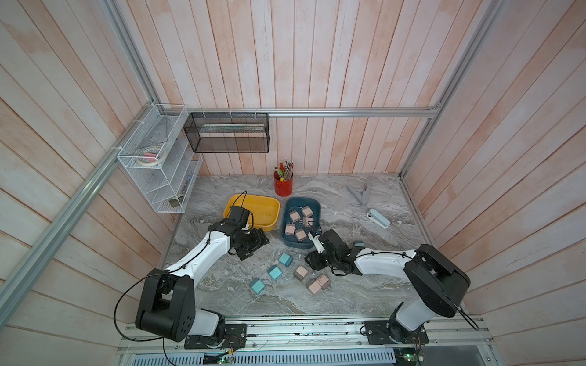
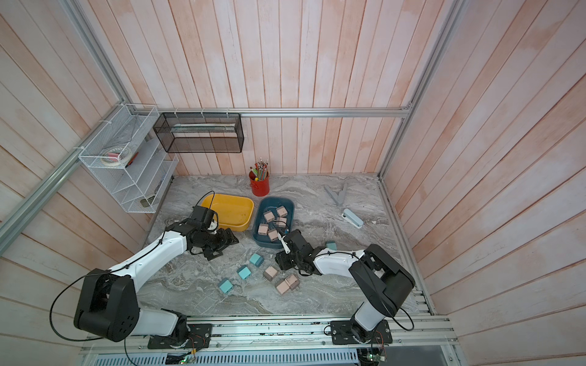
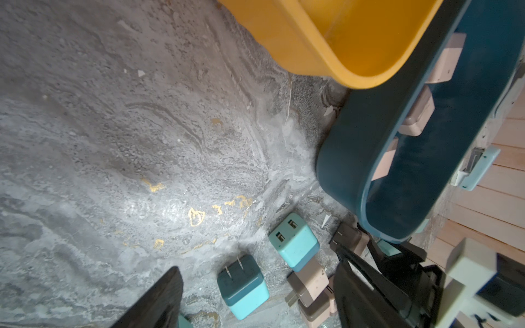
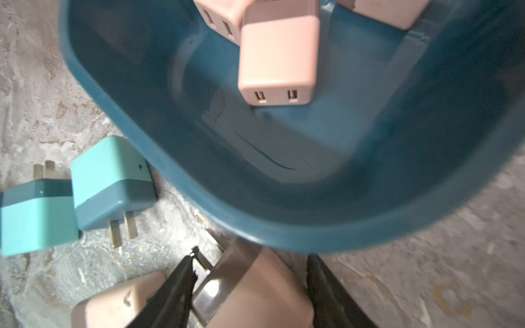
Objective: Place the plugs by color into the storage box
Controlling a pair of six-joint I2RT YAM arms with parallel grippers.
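Note:
Several pink plugs lie in the dark blue box. The yellow box beside it shows no plugs. Three teal plugs, one of them a teal plug at the front, lie on the table before the boxes. Three pink plugs are to their right. My right gripper is open at the blue box's near edge, a pink plug between its fingers. Over the table in front of the yellow box, my left gripper stands open and empty.
A teal piece shows partly behind the right arm. A red pen cup stands behind the boxes, with a light blue stapler at the right. The table's back right is mostly clear.

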